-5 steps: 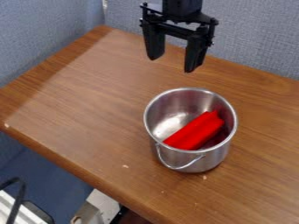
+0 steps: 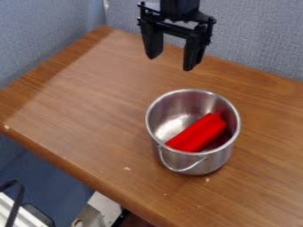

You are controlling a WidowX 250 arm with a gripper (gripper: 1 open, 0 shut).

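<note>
A silver metal pot [image 2: 166, 113] with a wire handle sits on the right half of the wooden table. Inside it a red elongated object [image 2: 198, 131] lies diagonally along the right side. My black gripper [image 2: 171, 53] hangs above and behind the pot at the top of the view, its two fingers spread wide with nothing between them.
The left and middle of the table are bare, as is the area right of the pot. Blue-grey padded walls [image 2: 35, 40] stand along the left and back. Some dark and white items at the bottom left lie off the table and are unclear.
My gripper has shifted slightly to the left over the last second. The pot and the red object have not visibly moved.
</note>
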